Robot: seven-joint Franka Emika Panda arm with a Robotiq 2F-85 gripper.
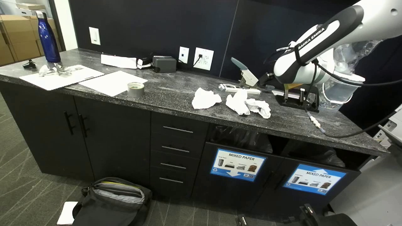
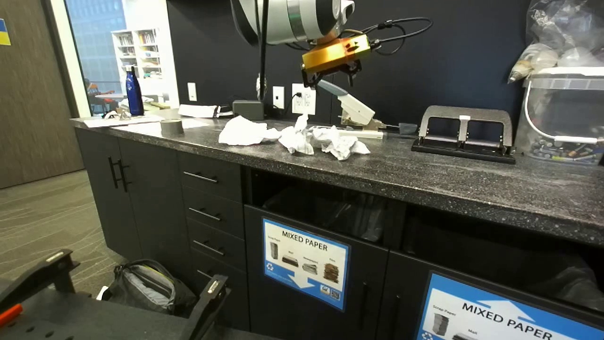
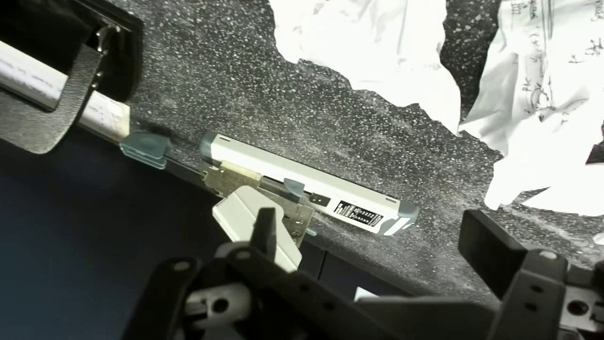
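Observation:
My gripper (image 2: 332, 79) hangs above the dark counter, near the stapler, and stands open with its fingers wide apart. In the wrist view nothing lies between the fingers. A white-and-grey long-arm stapler (image 1: 248, 78) sits at the back of the counter with its handle raised; from above, its base (image 3: 306, 181) runs diagonally past the gripper. Crumpled white papers (image 2: 339, 141) rest on the counter in front of it. One sheet (image 3: 538, 96) bears handwriting. The gripper touches none of these, as far as shows.
A black hole punch (image 2: 464, 133) and a clear lidded bucket (image 2: 563, 116) stand at the right. Farther left are a tape roll (image 1: 135, 89), a grey box (image 1: 164, 64), flat papers (image 1: 113, 82) and a blue bottle (image 1: 49, 39). The wall closes off the back.

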